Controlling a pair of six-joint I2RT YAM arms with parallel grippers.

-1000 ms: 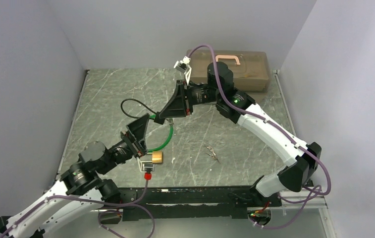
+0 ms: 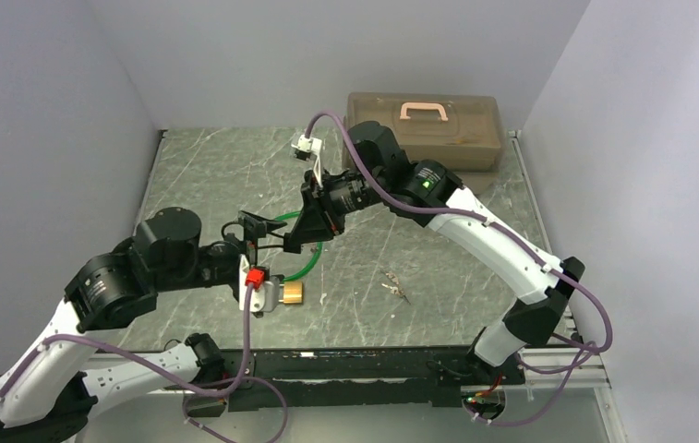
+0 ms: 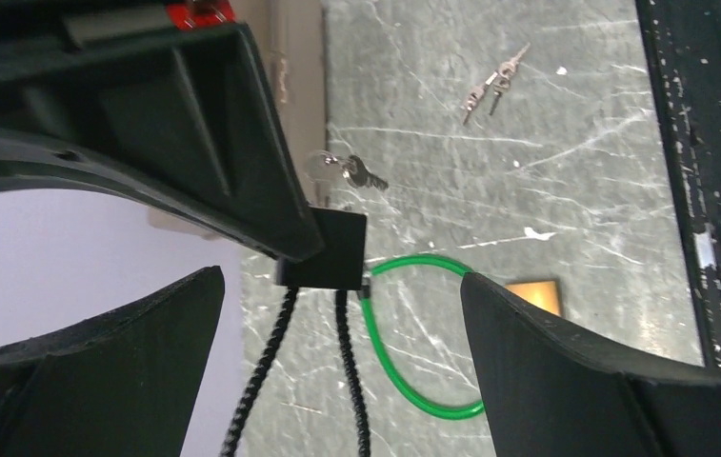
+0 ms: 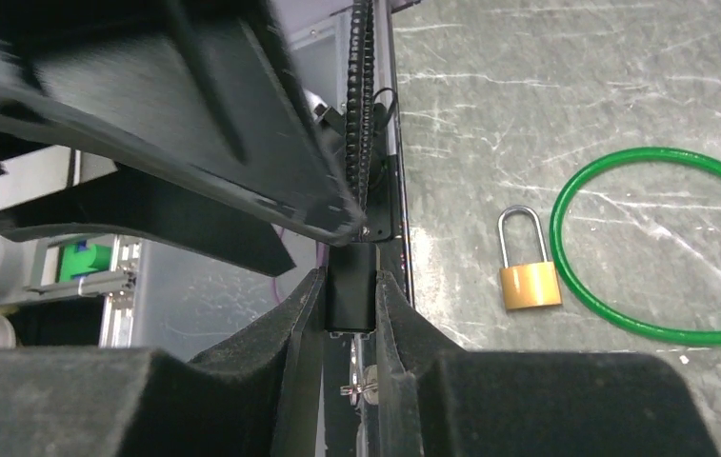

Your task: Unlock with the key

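Observation:
My right gripper (image 2: pixel 295 238) is shut on a black block with a black braided cord; a small key (image 3: pixel 361 176) hangs beside it in the left wrist view. My left gripper is open, its fingers around the dangling cords just below that block. A brass padlock (image 4: pixel 530 284) with its steel shackle lies on the grey marble mat (image 2: pixel 382 305), beside a green ring (image 4: pixel 613 314).
A brown plastic case (image 2: pixel 456 134) stands at the back right. A small bunch of keys (image 2: pixel 393 286) lies on the mat to the right of the padlock. Walls bound both sides and the back.
My left gripper has moved toward the front and slightly to the right. My right gripper has moved slightly left and down toward the front with the block and cord in it.

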